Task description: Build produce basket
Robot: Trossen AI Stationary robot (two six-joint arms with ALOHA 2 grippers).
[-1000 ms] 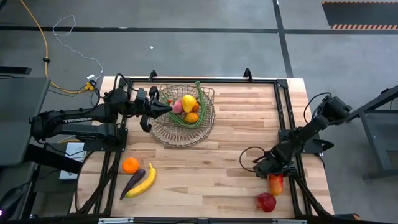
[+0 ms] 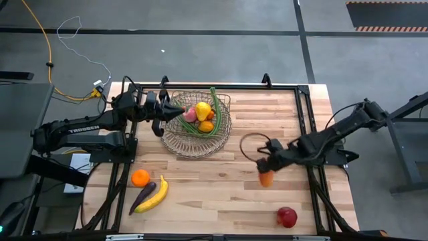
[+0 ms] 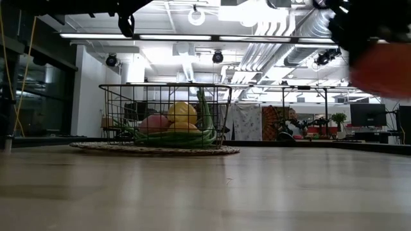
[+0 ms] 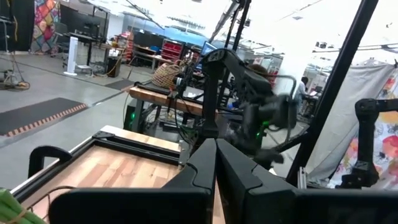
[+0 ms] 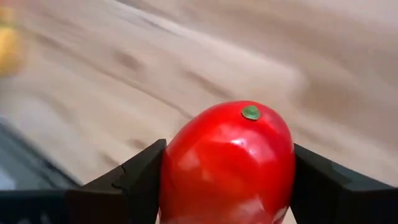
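Note:
In the right wrist view the red pepper (image 5: pixel 227 168), glossy with a green stem spot, is squeezed between the fingers of my right gripper. From above, that pepper shows orange-red under the right gripper, clear of the frame's right side. The wire basket (image 2: pixel 224 110) stands at the table's back on a round woven mat (image 2: pixel 190 148). Inside lie a yellow fruit (image 2: pixel 202 110), a pink one (image 2: pixel 190 115), an orange-yellow one (image 2: pixel 206 126) and green stalks (image 2: pixel 216 107). My left gripper has its fingers together and empty, close to the basket's left side.
A dark red round fruit (image 2: pixel 287 217) lies at the front right. At the front left are an orange (image 2: pixel 140 177), an eggplant (image 2: pixel 142 194) and a banana (image 2: pixel 158 196). Black rails (image 2: pixel 302 110) border the table; its middle is bare wood.
My right gripper has closed on the red pepper and carried it left and toward the back, away from the dark red fruit. The left arm has shifted slightly left.

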